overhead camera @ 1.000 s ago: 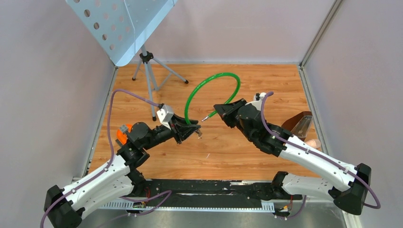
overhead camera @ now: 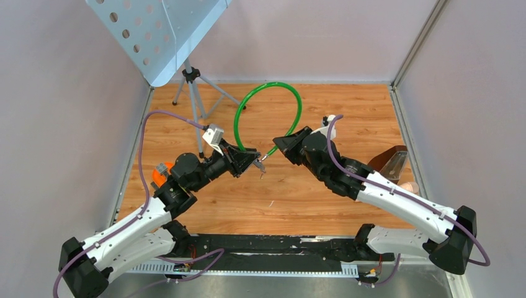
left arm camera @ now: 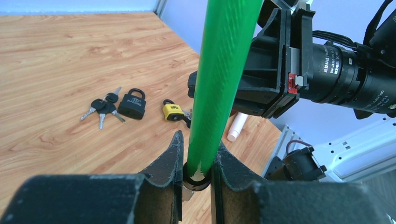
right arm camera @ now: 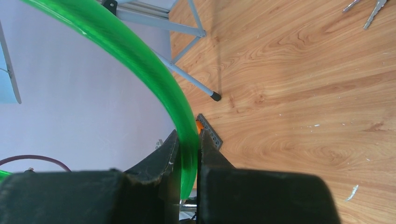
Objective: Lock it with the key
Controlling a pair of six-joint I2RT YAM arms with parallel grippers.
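A green cable lock [overhead camera: 273, 84] arches in a loop between the grippers, its silver tip below my right gripper's fingers. My left gripper grips the lock's end, where a black ring [left arm camera: 196, 185] shows; a small silver piece hangs beneath it in the top view. My right gripper is shut on the green cable [right arm camera: 154, 74] a little behind its metal pin [right arm camera: 188, 204]. In the top view the pin and the left end are close together; whether they touch I cannot tell.
Loose keys [left arm camera: 105, 109], a black padlock [left arm camera: 131, 105] and a yellow padlock [left arm camera: 172, 111] lie on the wooden table [overhead camera: 267, 205]. A white tube [left arm camera: 237, 126] is to the right. A tripod [overhead camera: 192, 81] stands back left.
My right gripper has moved left, bringing the pin closer to the left end. The left gripper has risen slightly in the top view, and the green loop has shifted with them.
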